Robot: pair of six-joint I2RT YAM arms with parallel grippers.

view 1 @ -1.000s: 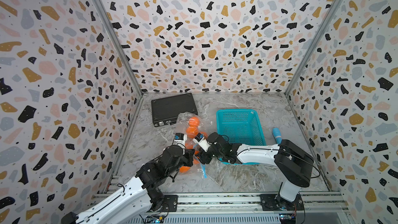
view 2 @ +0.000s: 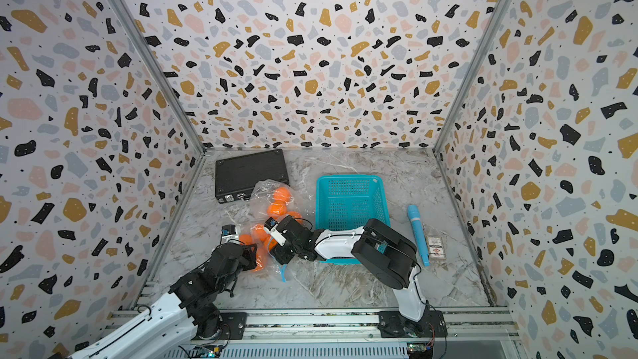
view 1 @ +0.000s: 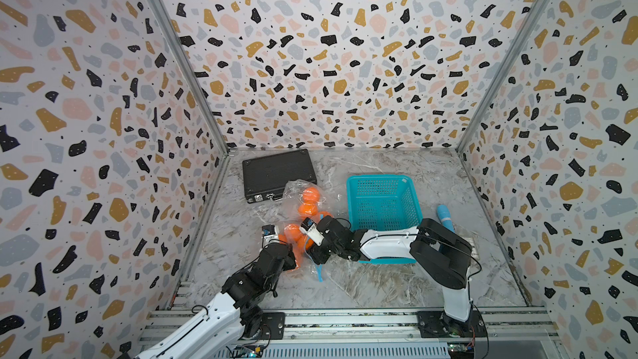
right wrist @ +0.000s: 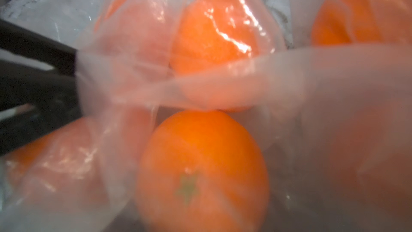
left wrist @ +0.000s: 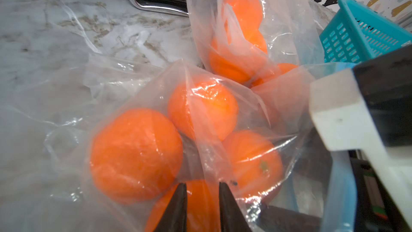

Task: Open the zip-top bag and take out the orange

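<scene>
Two clear bags of oranges lie left of centre: a back bag (view 1: pixel 300 192) and a front bag with several oranges (left wrist: pixel 135 154). A blue strip (view 1: pixel 319 272) runs at the front bag's edge. My left gripper is over the front bag, fingers apart, above an orange. My right gripper (view 1: pixel 312 246) reaches into the front bag from the right, shut on something, apparently the bag's plastic, though the held part is largely hidden. In the right wrist view, hazy film covers the oranges (right wrist: pixel 201 154).
A teal basket (view 1: pixel 382 180) stands right of the bags. A black case (view 1: pixel 275 169) lies at back left. A blue cylinder (view 2: pixel 418 232) and a small card box (view 2: pixel 436 247) lie at far right. Table space at back centre is clear.
Over the last second my left gripper moved back toward the front-left. My right gripper moved left, and the blue strip at the bag's edge shifted left with it.
</scene>
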